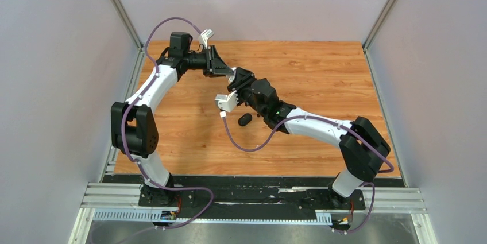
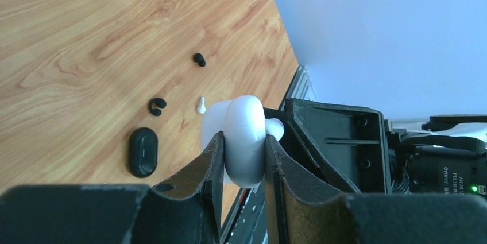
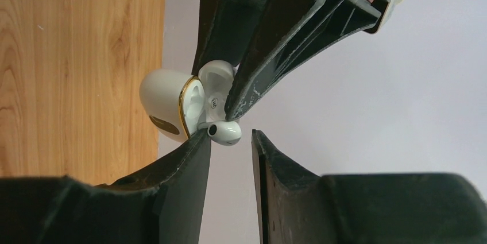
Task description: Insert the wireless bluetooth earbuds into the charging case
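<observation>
The white charging case [image 2: 244, 140] hangs above the table, its lid raised, with my left gripper shut on it. In the right wrist view the case body [image 3: 166, 100] has a gold rim, and the left gripper's dark fingers [image 3: 275, 43] reach the lid [image 3: 215, 86] from above. A white earbud [image 3: 227, 133] lies askew at the lower edge of the opening, its head sticking out rather than seated. My right gripper is open just below, fingers apart on either side of the head, gripping nothing. The near finger hides part of the earbud's stem.
On the table, another white earbud [image 2: 201, 105] lies near a black earbud [image 2: 157, 106]. A second black earbud [image 2: 199, 59] is farther off, and a black case [image 2: 142, 152] sits nearby. The two arms meet closely; the table's back right part is bare.
</observation>
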